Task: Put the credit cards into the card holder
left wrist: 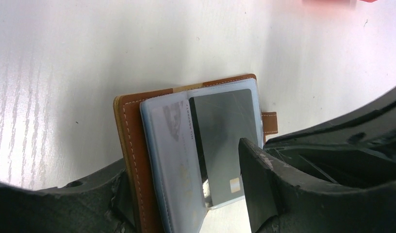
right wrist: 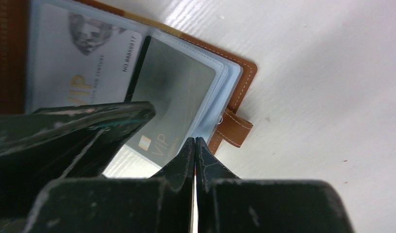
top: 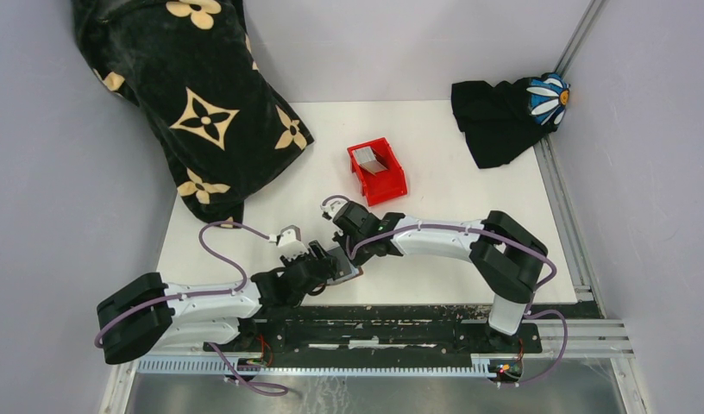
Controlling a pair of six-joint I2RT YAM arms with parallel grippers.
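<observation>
The brown card holder (top: 344, 266) lies near the table's front edge between the two arms. In the left wrist view the holder's brown spine (left wrist: 136, 160) and clear sleeves stand between the spread fingers of my left gripper, which is open. A grey VIP card (right wrist: 169, 92) and a paler VIP card (right wrist: 91, 63) show in the sleeves. My right gripper is shut at the holder's right edge, close to the small brown tab (right wrist: 234, 128); nothing shows between its fingertips. The left finger (right wrist: 108, 121) crosses over the cards there.
A red basket (top: 386, 186) with a pale, flat stack (top: 369, 160) inside stands farther back. Black cloth (top: 495, 129) lies at the back right, a patterned dark blanket (top: 202, 112) at the back left. The table's right part is otherwise bare.
</observation>
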